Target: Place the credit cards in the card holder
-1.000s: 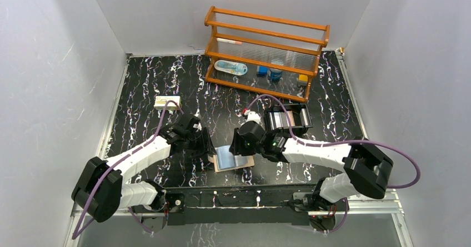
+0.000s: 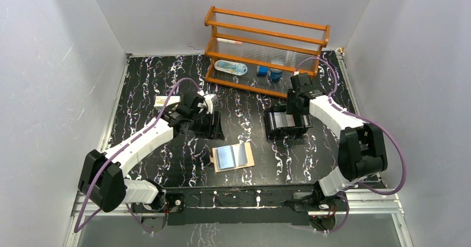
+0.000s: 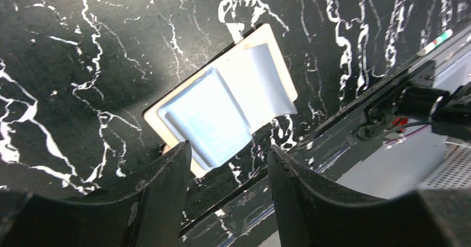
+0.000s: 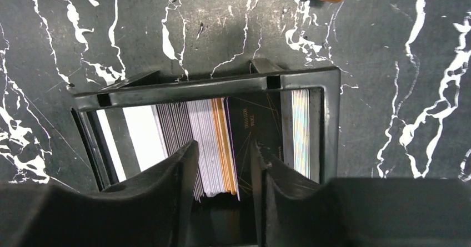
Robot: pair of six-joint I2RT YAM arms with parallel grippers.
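Note:
The opened card holder [image 3: 206, 112], with pale bluish inner panels on a tan cover, lies flat on the table; no card can be made out in it. My left gripper is open above it, nothing between its fingers. Several cards [image 4: 205, 141] stand on edge in a black tray [image 4: 205, 87]: white, striped, orange-edged and a dark one [image 4: 252, 125] with thin gold lines. Over this tray hangs my right gripper, part open, with its fingers in front of the cards; no card is seen gripped.
A wooden rack [image 2: 266, 41] stands at the back, with a blue packet [image 2: 231, 67] and a blue tin [image 2: 275, 74] on its lower shelf. A small box [image 2: 168, 102] sits at the left. Between holder and tray the table is clear.
My right gripper has swung from the card holder, back and right, to over the tray. The left gripper has risen slightly away from the holder's left side.

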